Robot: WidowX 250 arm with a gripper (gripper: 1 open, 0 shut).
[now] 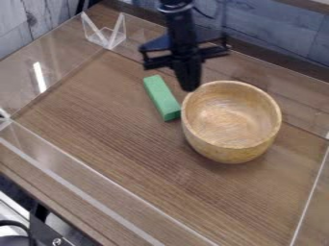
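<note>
A green rectangular block [161, 96] lies flat on the wooden table [103, 154], just left of a large tan wooden bowl [232, 125]. Above them, at the top centre, my dark gripper [186, 60] hangs over the far part of the table, somewhat blurred. Its fingers are too blurred to show clearly how they stand or whether anything is between them.
The table's near and left area is bare. Clear plastic-looking pieces stand at the left edge and upper left. Cables lie at the lower left, off the table's edge.
</note>
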